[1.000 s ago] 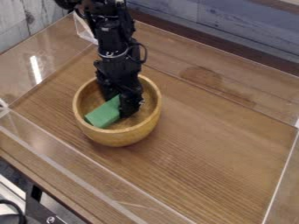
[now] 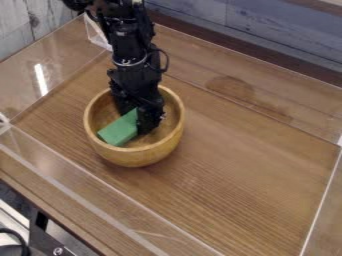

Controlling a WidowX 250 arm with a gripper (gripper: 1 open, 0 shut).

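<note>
A wooden bowl (image 2: 158, 150) sits left of centre in the camera view, with a green block (image 2: 118, 130) inside it. My black arm reaches down from the top, and its gripper (image 2: 139, 116) is low in the bowl at the block's upper right end. The fingertips are dark and partly hidden, so whether they grip the block is unclear.
The wooden tabletop (image 2: 247, 165) is clear to the right and front of the bowl. A pale wall runs along the back, and a light edge borders the left side. Dark cable lies at the lower left corner.
The gripper has shifted very slightly within the bowl; otherwise little differs.
</note>
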